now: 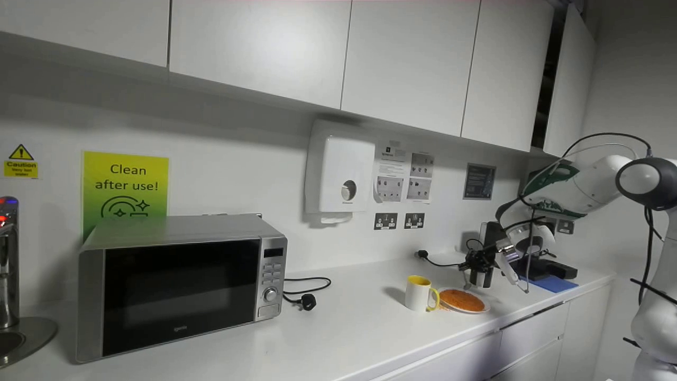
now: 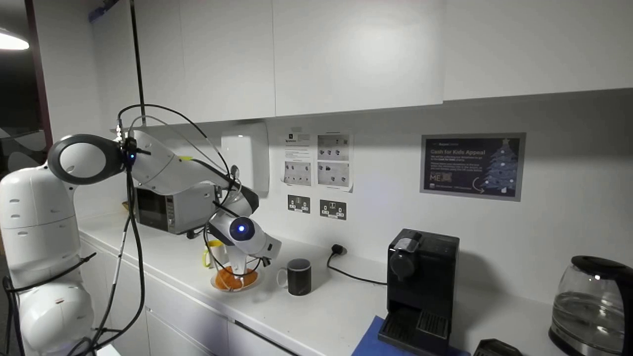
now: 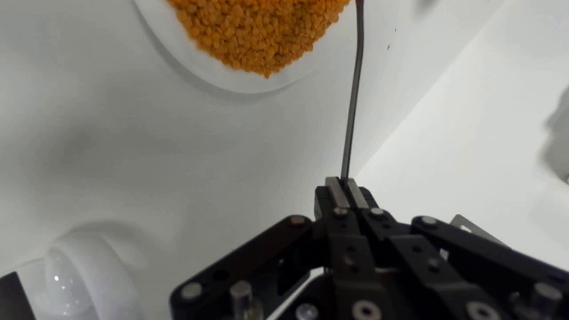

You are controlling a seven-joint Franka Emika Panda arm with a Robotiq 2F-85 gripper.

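Observation:
A thin metal utensil handle [image 3: 352, 106] extends from my gripper, which is shut on its end. Its far end runs past the top of the wrist view, so the tip is hidden there. Orange lentils [image 3: 261, 37] lie heaped on a white plate [image 3: 234, 80] at the top of that view. From the first exterior side, the gripper [image 1: 468, 269] hangs above the plate's back edge. A white mug with yellow inside [image 1: 417, 295] stands left of the plate, and a dark mug [image 2: 299, 278] stands on the other side.
Some loose orange bits [image 1: 445, 309] lie by the plate. Further along the counter are a black coffee machine [image 2: 422, 279] on a blue mat [image 2: 369, 338] and a glass kettle [image 2: 584, 302]. A microwave [image 1: 181, 286] stands far left, with free counter [image 1: 355, 317] before the white mug.

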